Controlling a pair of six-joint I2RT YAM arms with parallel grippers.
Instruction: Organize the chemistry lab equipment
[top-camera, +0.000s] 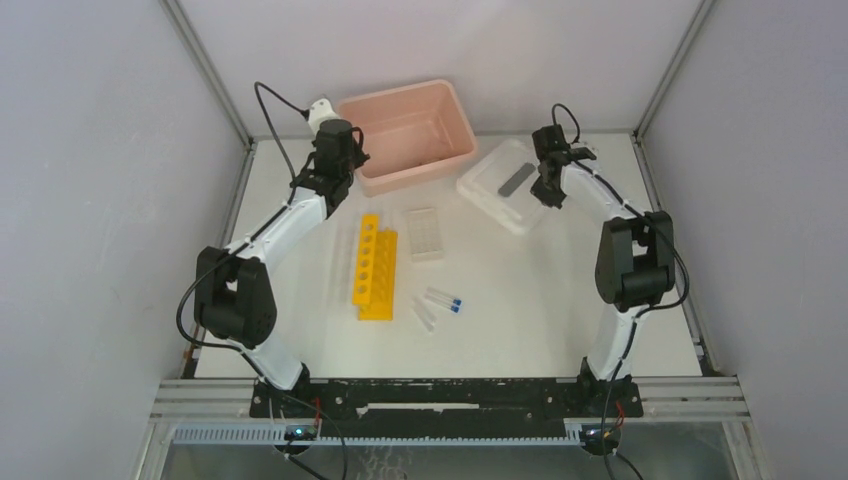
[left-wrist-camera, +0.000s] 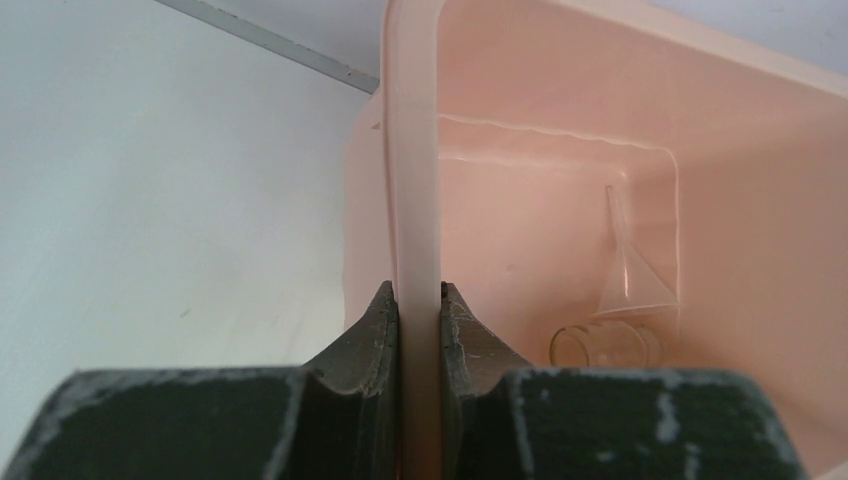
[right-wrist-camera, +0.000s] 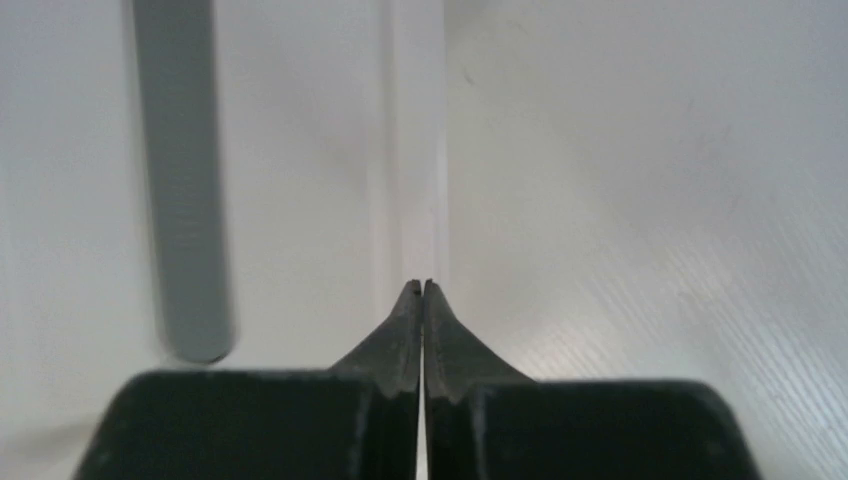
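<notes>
My left gripper is shut on the left rim of the pink bin, one finger outside the wall and one inside. A clear funnel and a clear round jar lie on the bin's floor. A flat, whitish translucent lid-like piece with a grey strip lies flat right of the bin. At its right edge my right gripper is shut, fingertips over the pale border; whether the thin edge is between them cannot be told. In the middle stand a yellow tube rack and a clear tray.
Blue-capped tubes and thin clear pieces lie near the table's middle, right of the yellow rack. The table's right half is clear in front of the lid-like piece. Walls close in the sides and back.
</notes>
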